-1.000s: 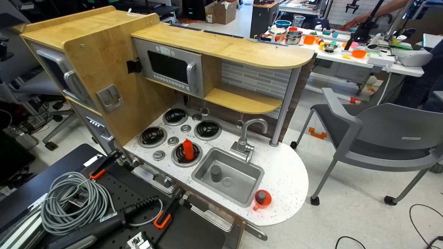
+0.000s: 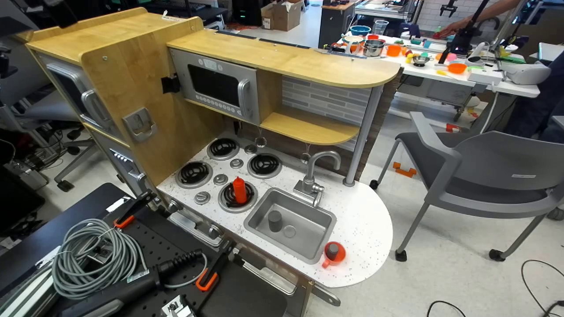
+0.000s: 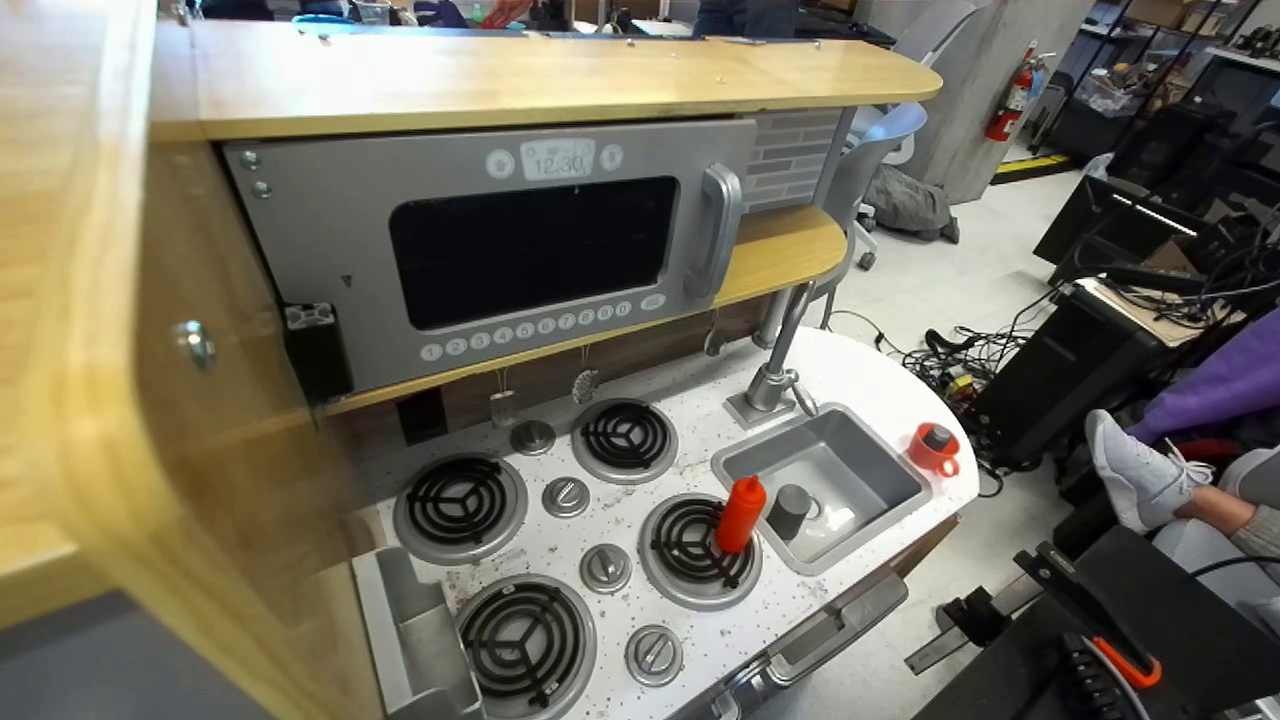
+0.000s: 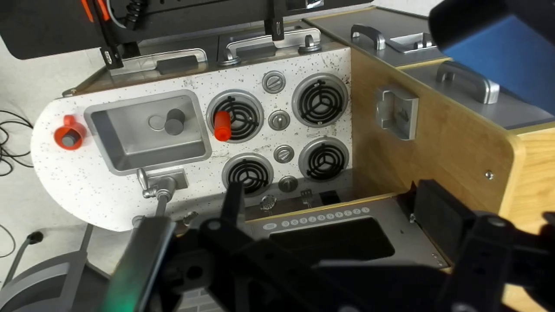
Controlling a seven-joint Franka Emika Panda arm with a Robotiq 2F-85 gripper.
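My gripper shows at the bottom of the wrist view, its dark fingers point(image 4: 233, 203) spread wide with nothing between them. It is open, high above the toy kitchen. A red bottle point(image 2: 239, 190) stands upright on the burner closest to the sink point(image 2: 317, 237). Inside the basin is a dark grey cylinder point(image 3: 788, 511). A red cup point(image 4: 60, 136) sits on the white counter beyond the sink, with another dark grey piece point(image 4: 70, 138) in it.
A silver microwave point(image 3: 480, 240) and wooden shelf point(image 2: 312, 126) overhang the back of the counter. The faucet point(image 2: 312, 169) rises behind the sink. A tall wooden side panel point(image 2: 142, 100) bounds the stove. The rounded counter end has free room around the cup.
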